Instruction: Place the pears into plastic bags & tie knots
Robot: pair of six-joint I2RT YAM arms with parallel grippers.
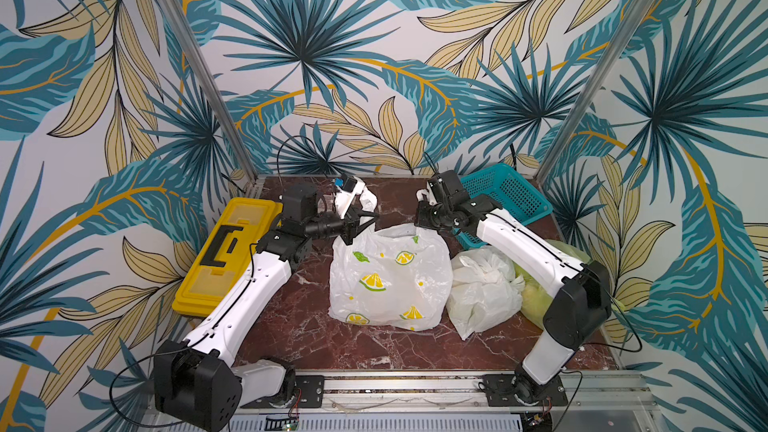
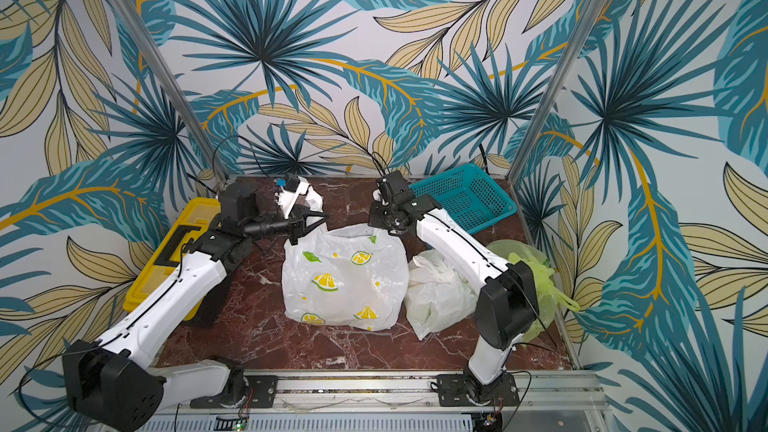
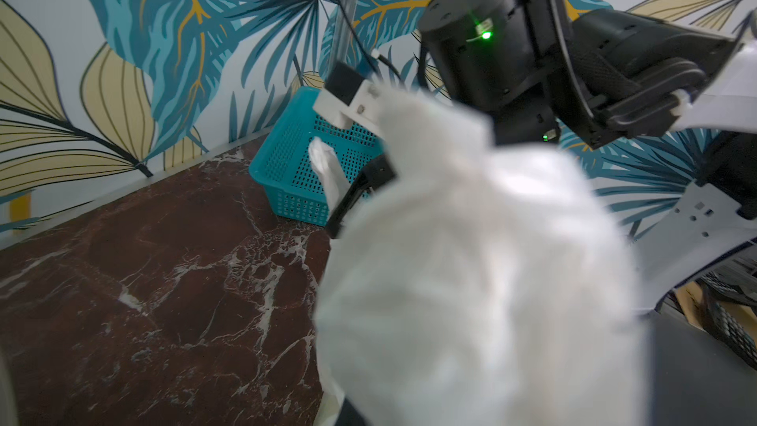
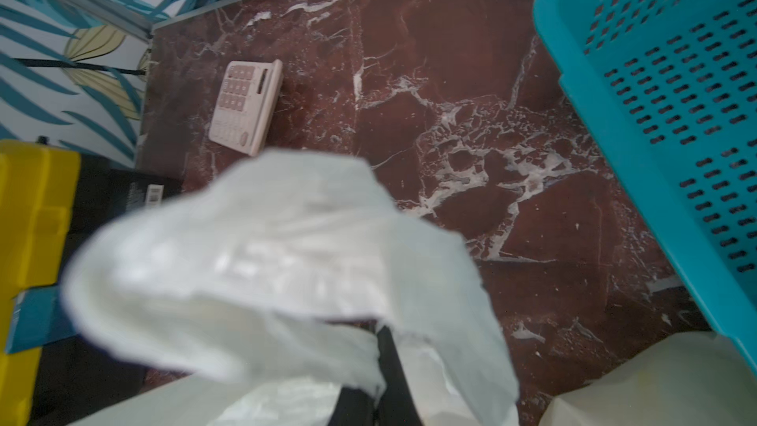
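Note:
A white plastic bag with lemon prints (image 1: 392,280) lies bulging on the middle of the table; its contents are hidden. My left gripper (image 1: 373,222) is at its back left corner, shut on a handle. In the left wrist view the blurred white plastic (image 3: 473,284) billows up and covers most of the fingers. Behind the bag's back edge, my right gripper points down, shut on the other handle, whose loose end (image 4: 291,244) flops up before the camera. Right of it stands a gathered white bag (image 1: 485,292), and beyond that a yellow-green bag (image 2: 540,276).
A teal basket (image 1: 512,192) occupies the back right, partly behind the right arm. At left sits a yellow toolbox (image 1: 228,252). A small keypad-like device (image 4: 246,106) lies near the back edge. Bare marble table (image 1: 296,328) shows at the front left.

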